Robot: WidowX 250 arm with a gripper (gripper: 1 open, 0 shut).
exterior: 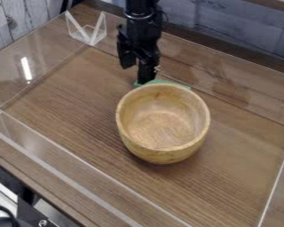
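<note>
My black gripper [141, 58] hangs from the top of the view over the wooden table, open, just above and left of a small green item [172, 84]. That item lies flat, partly hidden behind a large tan wooden bowl [162, 142]. Whether the fingertips touch anything is too small to tell.
The wooden table [61, 106] is largely clear to the left and right of the bowl. Clear plastic pieces sit along the left edge and at the top left, near the table's far edge.
</note>
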